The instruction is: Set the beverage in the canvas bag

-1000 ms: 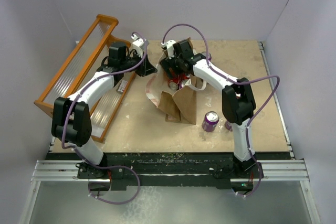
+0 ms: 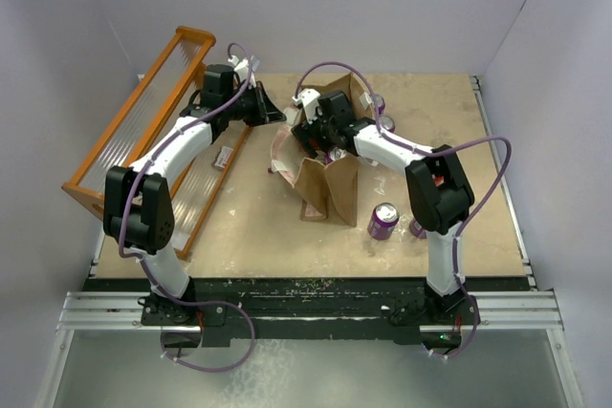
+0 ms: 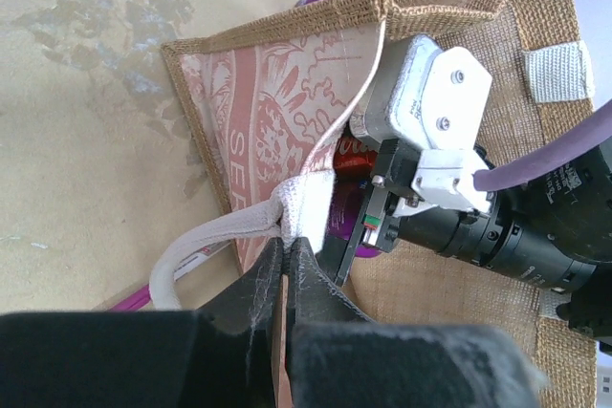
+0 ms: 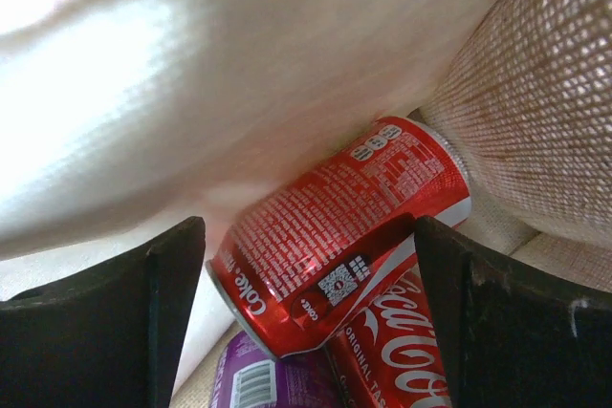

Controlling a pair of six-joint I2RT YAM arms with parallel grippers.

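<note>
The canvas bag (image 2: 339,193) stands open in mid-table. My left gripper is shut at its rim, a white strap (image 3: 215,226) between or at its fingertips. My right gripper is down inside the bag, open, its fingers either side of a red can (image 4: 335,207) lying tilted on another red can (image 4: 392,351) and a purple can (image 4: 273,384). Whether the fingers touch the can I cannot tell. In the top view the cans in the bag are mostly hidden by the right arm.
Purple cans (image 2: 382,222) stand front right, with others behind the bag and right arm. A wooden rack (image 2: 143,126) fills the left. The front middle of the table is clear.
My right gripper moved down and toward the front inside the bag since a second ago. The left gripper shifted slightly, and the bag's near left side moved a little.
</note>
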